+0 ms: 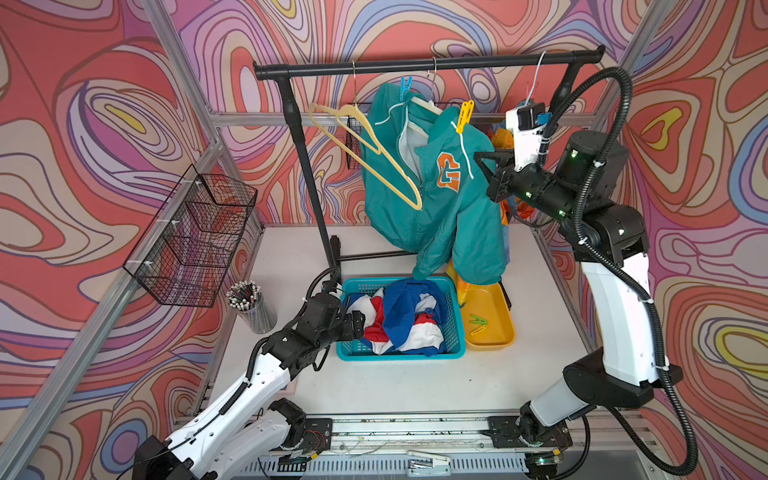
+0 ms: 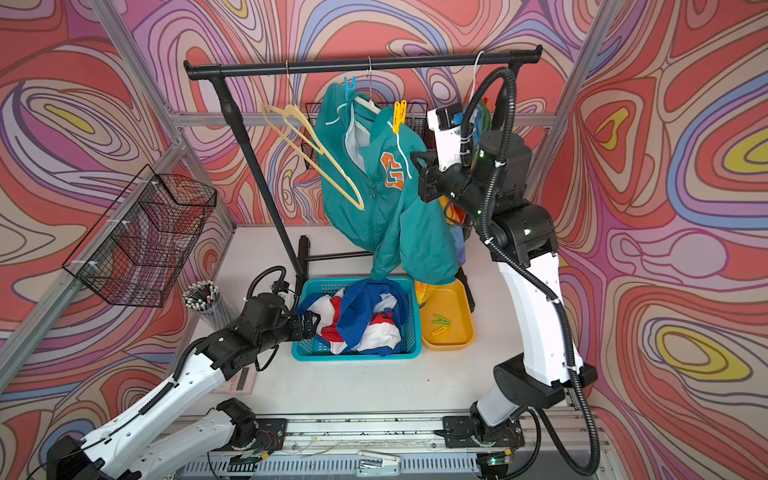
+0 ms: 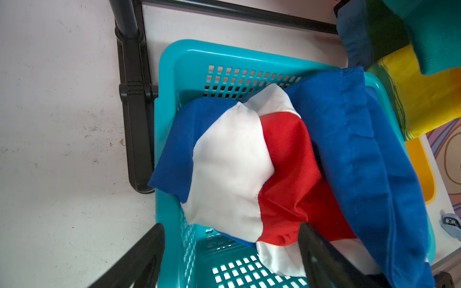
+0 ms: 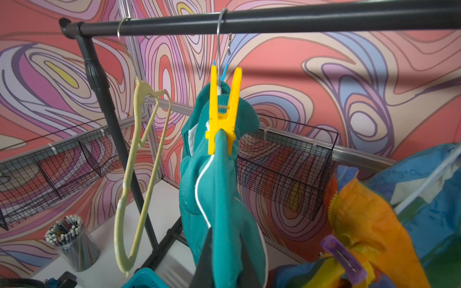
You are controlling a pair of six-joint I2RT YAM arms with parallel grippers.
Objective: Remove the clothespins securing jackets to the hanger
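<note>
A teal jacket (image 1: pixel 408 192) hangs on a hanger from the black rail. One yellow clothespin (image 4: pixel 223 115) grips its near shoulder edge; a blue clothespin (image 1: pixel 405 86) is clipped at the far shoulder. My right gripper (image 1: pixel 489 174) is shut on the teal fabric below the yellow clothespin, its dark fingers (image 4: pixel 205 264) on either side of the shoulder fold. Low over the left side of the turquoise basket (image 3: pixel 168 144), my left gripper (image 1: pixel 356 325) is open, with nothing held between its separated fingers.
Red, white and blue clothing (image 3: pixel 235 168) fills the basket. The orange tray (image 1: pixel 500 336) beside it holds green and yellow clothespins (image 1: pixel 478 324). An empty beige hanger (image 1: pixel 392 164) hangs left of the jacket. Colourful garments (image 4: pixel 379 225) hang on the right, with a purple clothespin (image 4: pixel 343 259).
</note>
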